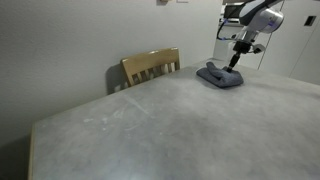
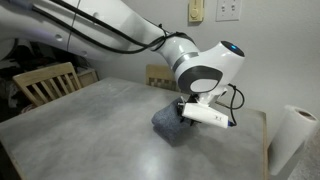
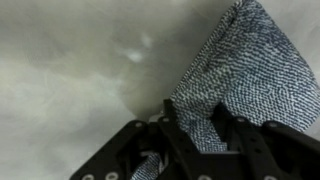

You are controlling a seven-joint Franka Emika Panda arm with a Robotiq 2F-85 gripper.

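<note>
A dark blue-grey cloth lies bunched on the far part of the table in the first exterior view. In the second exterior view the cloth sits just in front of the arm's end, partly hidden by it. My gripper is right over the cloth, its two dark fingertips apart and low against the fabric. The wrist view shows the cloth's weave spreading to the right and also lying between the fingertips. Whether any fold is pinched does not show.
The grey table is broad and clear elsewhere. A wooden chair stands at its edge, and another chair shows at the left of the second exterior view. A white paper roll stands at the right there.
</note>
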